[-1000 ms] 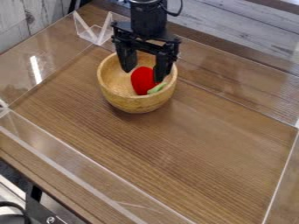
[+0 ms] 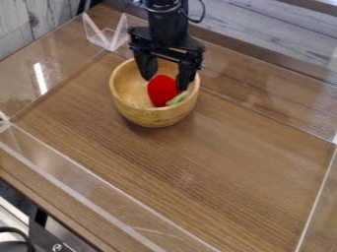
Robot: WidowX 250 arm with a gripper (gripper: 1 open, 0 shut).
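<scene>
My black gripper point(image 2: 166, 61) hangs over a yellow wooden bowl point(image 2: 130, 97), its two fingers apart above the bowl's back half. Inside the bowl lie a red rounded object point(image 2: 162, 90) and a small green piece point(image 2: 176, 99) at its right. Neither appears held.
The wooden table point(image 2: 211, 177) is clear to the right and in front. A clear plastic object point(image 2: 105, 31) stands at the back left, and another clear piece shows at the left edge. The table's edges show at the back and lower left.
My gripper has tilted slightly, still just above the bowl. The bowl and its contents look unchanged.
</scene>
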